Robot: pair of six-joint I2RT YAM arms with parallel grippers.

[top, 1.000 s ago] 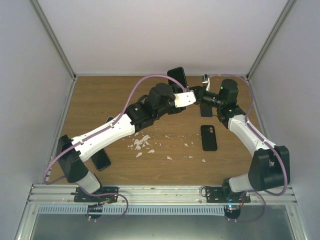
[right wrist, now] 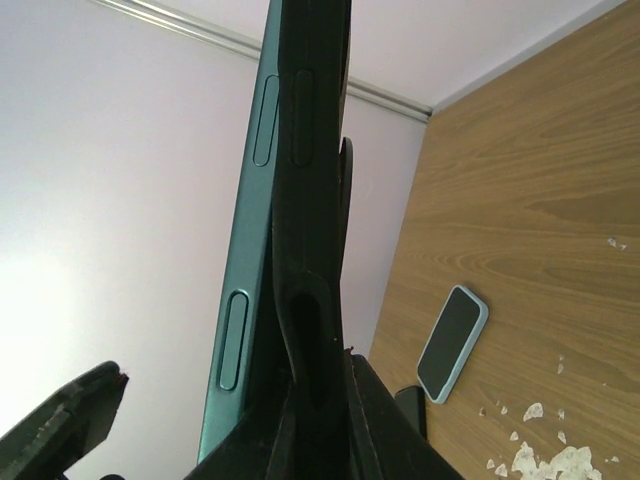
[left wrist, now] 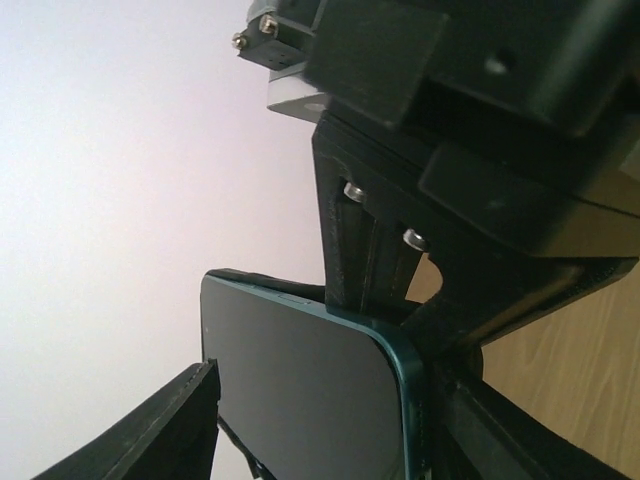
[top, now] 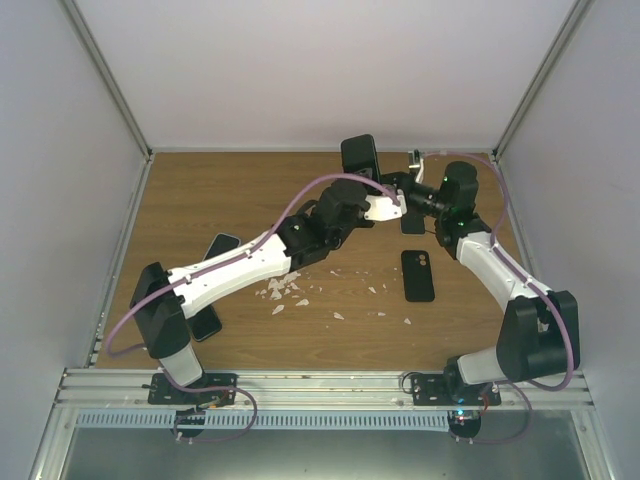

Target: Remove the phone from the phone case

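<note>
A teal-edged phone stands upright in the air, top view (top: 360, 152), with its dark case (right wrist: 310, 200) along one side; in the right wrist view part of its teal side shows apart from the case. My right gripper is shut on the case. My left gripper is part open around the phone, its fingertips at either side near the lower part of the screen; whether they touch is unclear.
A phone (right wrist: 452, 342) and another dark one lie at the left of the table, a black case (top: 417, 275) at the right. White flakes (top: 283, 285) are scattered mid-table.
The left arm and the upright phone have moved slightly to the right in the top view. The right arm has hardly moved.
</note>
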